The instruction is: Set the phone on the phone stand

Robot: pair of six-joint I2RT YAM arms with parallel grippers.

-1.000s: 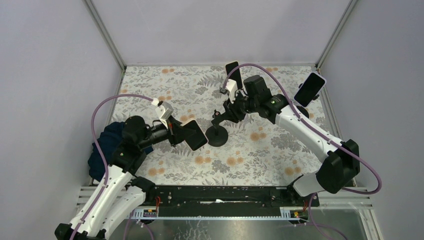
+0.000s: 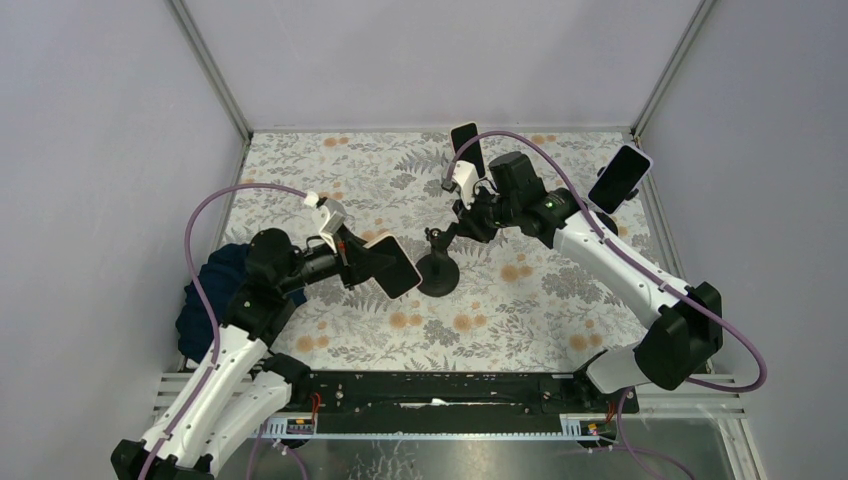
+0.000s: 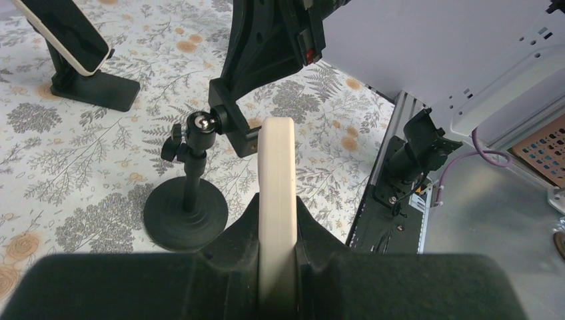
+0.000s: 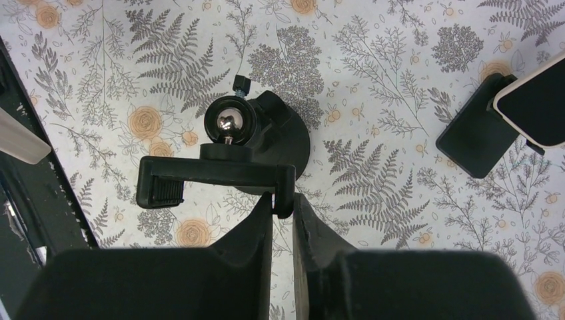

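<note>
A phone [image 2: 393, 268] with a cream edge is held in my shut left gripper [image 2: 362, 262], upright between its fingers in the left wrist view [image 3: 277, 200]. Just right of it stands the black round-based stand [image 2: 437, 271] with a ball joint and clamp [image 4: 206, 170]. My right gripper [image 2: 462, 222] is at the clamp; in the right wrist view its fingers [image 4: 316, 233] are close together at the clamp's right end. Whether they grip it or only touch it is hard to tell.
Another phone on a stand [image 2: 467, 148] is at the back middle, and a further one [image 2: 620, 178] at the right edge. A dark cloth [image 2: 205, 300] lies at the left. The table front is clear.
My right gripper has shifted slightly toward the front, and the stand with it. The left gripper with the phone has moved slightly right.
</note>
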